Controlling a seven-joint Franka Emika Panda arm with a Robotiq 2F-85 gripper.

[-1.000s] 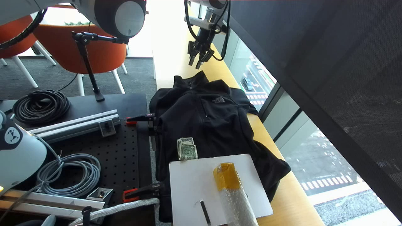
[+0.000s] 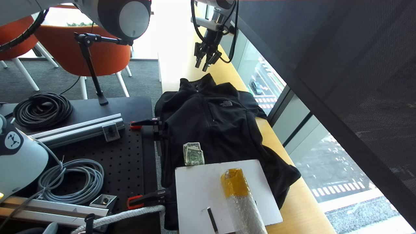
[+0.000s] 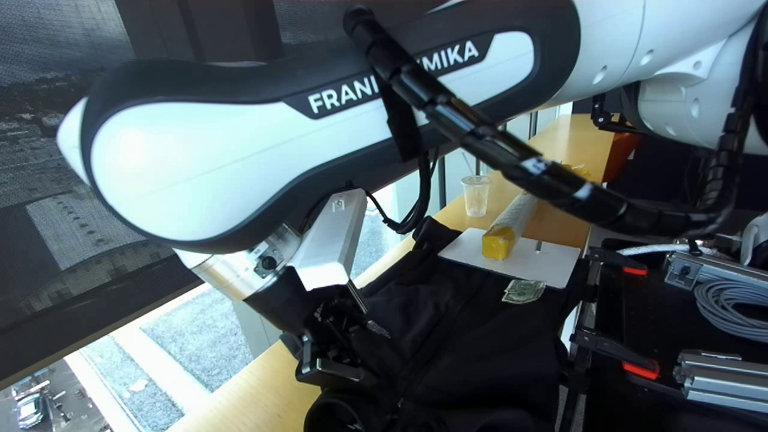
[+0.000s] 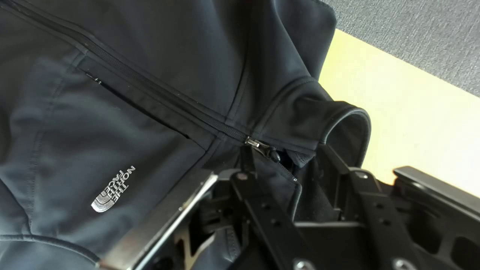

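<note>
A black jacket [image 2: 210, 117] with a white chest logo lies spread over the wooden table, its collar toward the far end. In the wrist view the zipper pull [image 4: 263, 148] sits at the top of the front zip, by the folded collar [image 4: 333, 114]. My gripper [image 2: 201, 67] hangs just beyond and above the collar, pointing down. It is open; the wrist view shows its two fingers [image 4: 252, 180] apart, with collar fabric seen below through the gap. Nothing is held between them. In exterior view 2 the gripper shows only in part against the dark cloth.
Banknotes [image 2: 193, 154] rest on the jacket beside a white board [image 2: 195, 195], which carries a wrapped roll [image 2: 241, 202] with a yellow end. A clear cup [image 3: 476, 195] stands farther back. Two clamps grip the table's side. Windows border the table's other side.
</note>
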